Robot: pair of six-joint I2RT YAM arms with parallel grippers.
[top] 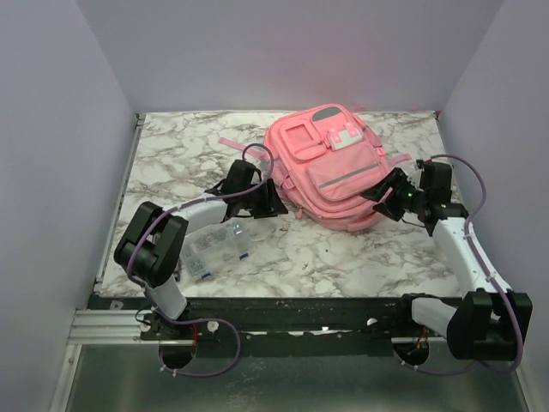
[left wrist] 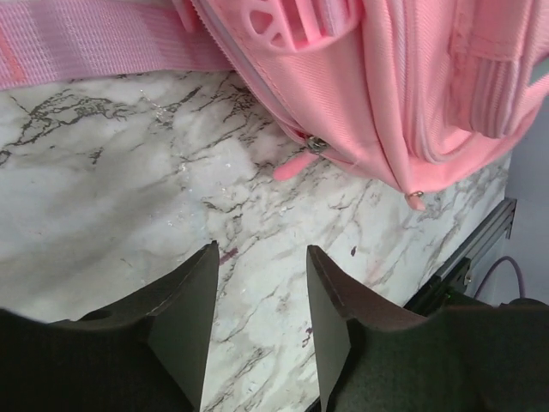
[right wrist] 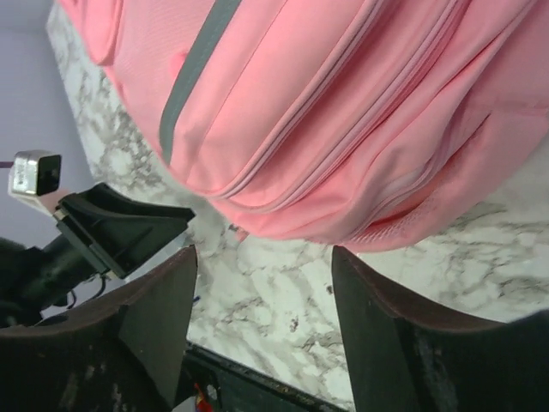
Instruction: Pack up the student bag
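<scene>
The pink backpack lies on the marble table, front pocket up. In the top view my left gripper is just left of the bag; in the left wrist view its fingertips are apart with bare marble between them, below a zipper pull. My right gripper stands open at the bag's lower right edge; in the right wrist view its fingers frame marble just beyond the bag's bottom.
A clear plastic compartment box lies at the lower left of the table. A pink strap extends from the bag's left. The front middle of the marble is clear.
</scene>
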